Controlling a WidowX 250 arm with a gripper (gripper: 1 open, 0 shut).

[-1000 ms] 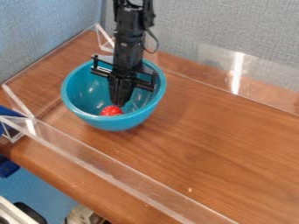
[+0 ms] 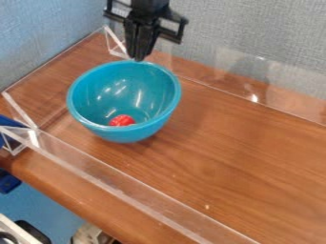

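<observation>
A turquoise bowl (image 2: pixel 151 88) stands on the wooden table at the left-centre, with a small red object (image 2: pixel 122 121) lying inside it near the front. My black gripper (image 2: pixel 136 53) is raised above the bowl's back rim at the top of the view. Its fingers point down and look shut, with nothing visible between them.
Clear plastic walls (image 2: pixel 152 200) border the wooden surface (image 2: pixel 242 162), whose right half is bare. Textured grey walls stand behind. A blue object (image 2: pixel 7 138) sits outside at the left edge.
My gripper has risen up and back out of the bowl. The red object stays in the bowl, now more fully visible.
</observation>
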